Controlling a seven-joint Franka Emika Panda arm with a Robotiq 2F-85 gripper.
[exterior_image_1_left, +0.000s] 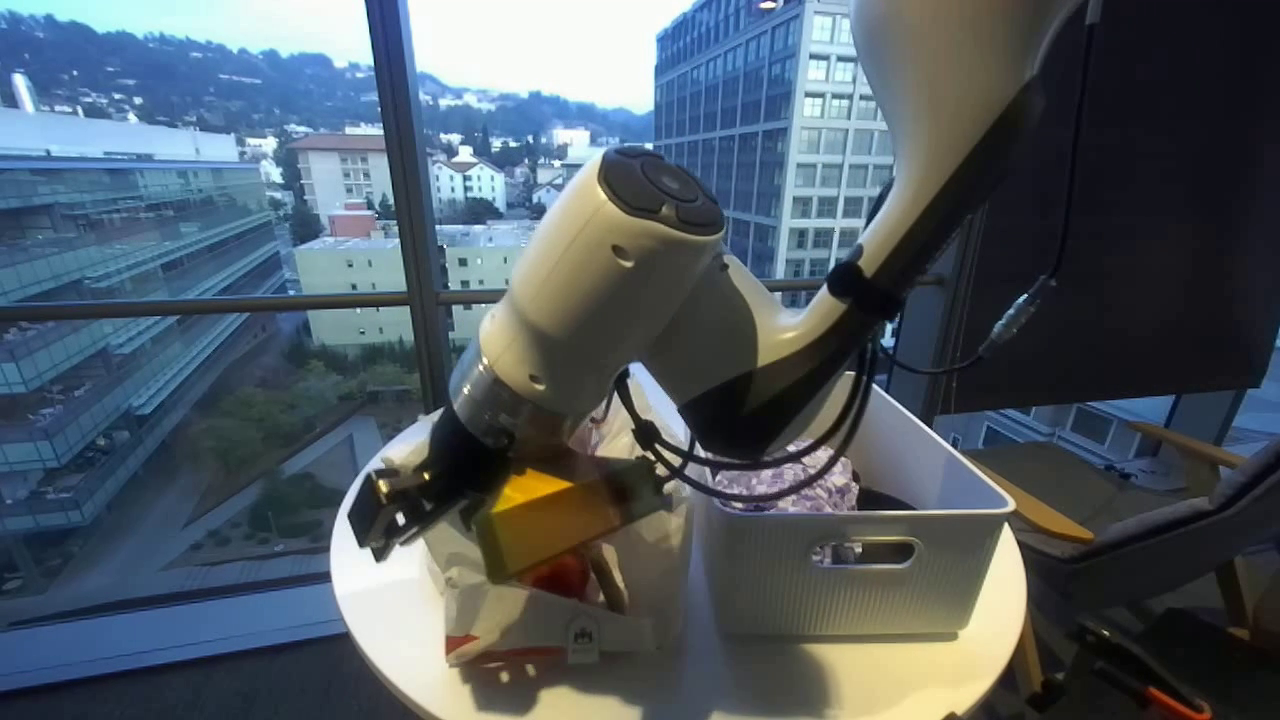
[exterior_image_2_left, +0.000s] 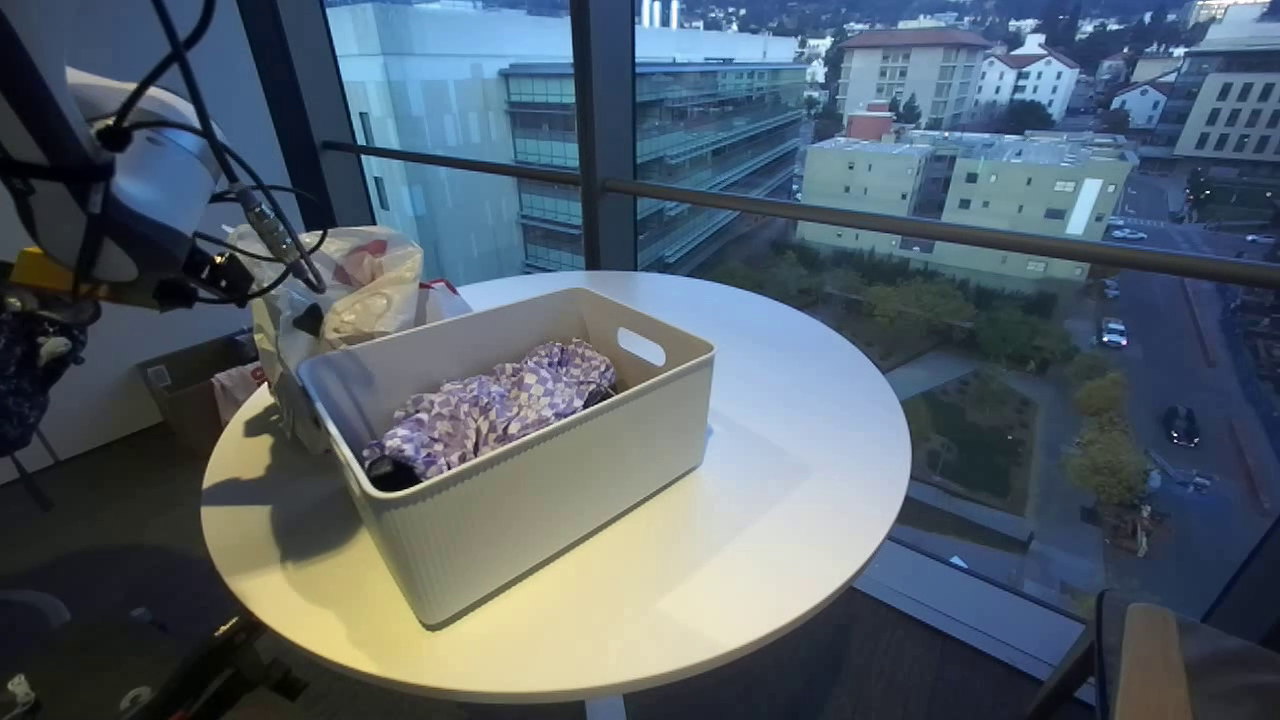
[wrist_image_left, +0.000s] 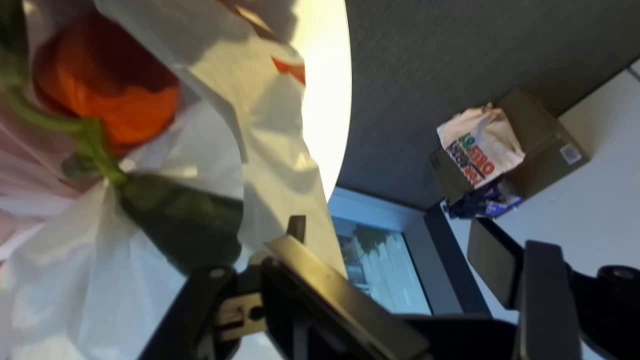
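Observation:
My gripper (exterior_image_1_left: 381, 514) is at the left side of the white plastic bag (exterior_image_1_left: 480, 600), on the round table's left part. In the wrist view the gripper has its fingers apart, with only background showing between them. One metallic finger (wrist_image_left: 336, 288) overlaps the edge of the bag (wrist_image_left: 282, 132); the other stands out over the wall beyond the table. Inside the bag's mouth lie a red-orange round item (wrist_image_left: 120, 90) and a dark green item with a curved stem (wrist_image_left: 180, 222). The gripper's fingers are out of exterior view 2.
Right beside the bag stands a white bin (exterior_image_1_left: 846, 594) holding purple-and-white checked cloth (exterior_image_2_left: 504, 402). Bare table (exterior_image_2_left: 780, 480) lies on the bin's window side. A cardboard box (wrist_image_left: 543, 150) with a printed bag (wrist_image_left: 480, 144) rests on the floor.

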